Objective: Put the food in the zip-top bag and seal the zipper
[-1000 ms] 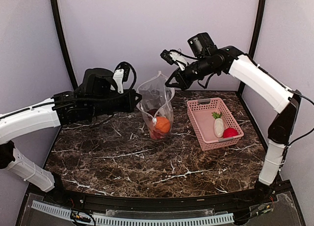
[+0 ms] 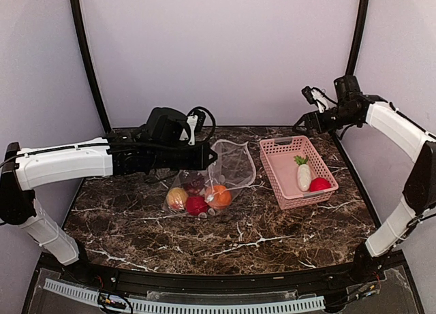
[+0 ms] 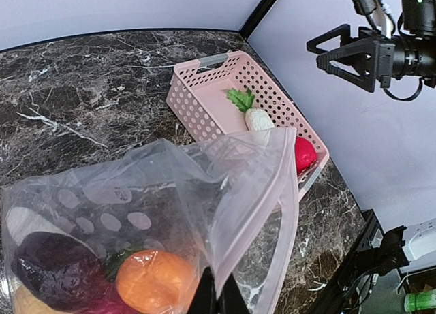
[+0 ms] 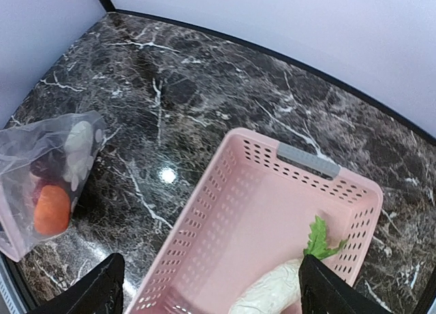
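The clear zip top bag [image 2: 235, 165] lies slumped on the table, its mouth towards the basket. Inside it are an orange food piece [image 3: 155, 280], a dark purple one [image 3: 58, 270], a red one [image 2: 197, 205] and a yellowish one [image 2: 177, 198]. My left gripper is shut on the bag's rim. Well apart from the bag, my right gripper [image 2: 304, 125] hangs open above the far end of the pink basket [image 2: 272, 174], nothing between its fingers. A white radish with green leaves [image 4: 276, 287] and a red food piece [image 2: 319, 184] lie in the basket.
Bare dark marble table [image 2: 170, 242] stretches in front of the bag, and a strip stays clear between bag and basket. Walls close in the table at the back and both sides.
My right gripper let go of the bag's rim, opened and swung right over the basket. The bag, upright between both grippers before, sank down; my left gripper moved down and somewhat less to the right with its rim.
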